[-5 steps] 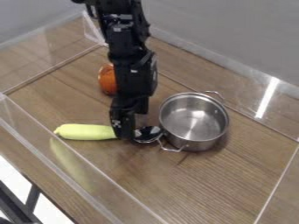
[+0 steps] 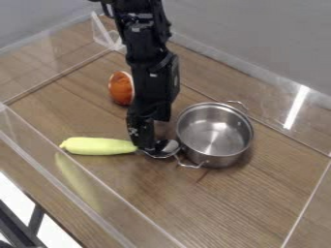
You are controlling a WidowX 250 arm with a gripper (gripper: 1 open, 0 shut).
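My black gripper hangs low over the wooden table, its fingertips down by a shiny metal object, perhaps a spoon, beside the pot's handle. Whether the fingers are open or shut on it is hard to tell. A pale yellow corn-like vegetable lies to the left of the gripper. A steel pot with two handles stands just to the right. An orange round object sits behind the arm, partly hidden by it.
Clear panels line the table at the left and back. The front right of the wooden surface is free, as is the area behind the pot.
The gripper has shifted slightly to the right. The vegetable and the pot look about where they were.
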